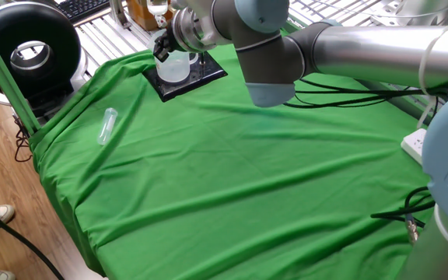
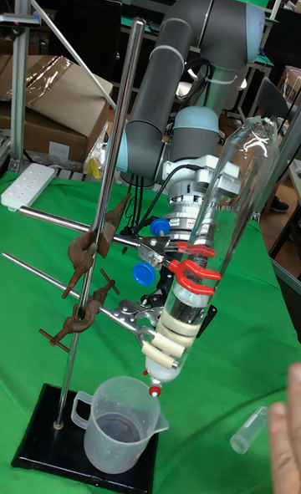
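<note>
Behind a clear glass vessel with red clamp prongs (image 2: 194, 276) in exterior view 3, my gripper (image 1: 162, 51) is partly hidden; whether its fingers are open or shut does not show. In exterior view 1 its dark tip is seen from above, overlapping the upper part of a translucent plastic jug (image 1: 174, 70). The jug stands upright on the black stand base (image 1: 208, 71), below the vessel's red-tipped outlet (image 2: 154, 389). A clear plastic tube (image 1: 107, 126) lies on the green cloth, apart from the stand.
A metal rod (image 2: 119, 129) with rusty clamps (image 2: 82, 316) rises from the base beside the vessel. A person's hand (image 2: 287, 431) is at the right edge in exterior view 3. A white power strip (image 1: 414, 145) lies far from the jug. Most of the green cloth (image 1: 232, 187) is bare.
</note>
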